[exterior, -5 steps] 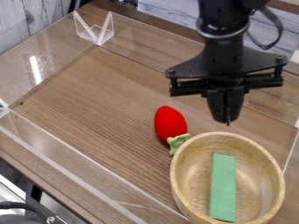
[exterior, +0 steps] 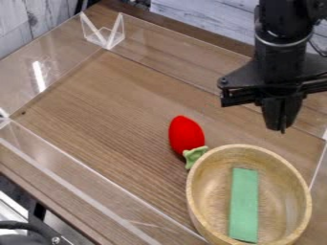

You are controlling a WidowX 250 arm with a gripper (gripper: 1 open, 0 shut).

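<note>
My black gripper [exterior: 276, 120] hangs over the right side of the table, above and behind a beige bowl [exterior: 205, 206]; it appears shut, with nothing seen between its fingers. The bowl holds a long green block [exterior: 244, 204]. A red object with a green top, like a strawberry [exterior: 186, 135], lies just behind and left of the bowl.
The wooden table [exterior: 90, 115] is clear across its middle and left. A clear plastic piece [exterior: 105, 30] stands at the back left. A wall runs along the back edge, and black cable or hardware shows at the bottom left.
The gripper has shifted to the right and slightly back over the last second. The bowl, green block and red object have not moved.
</note>
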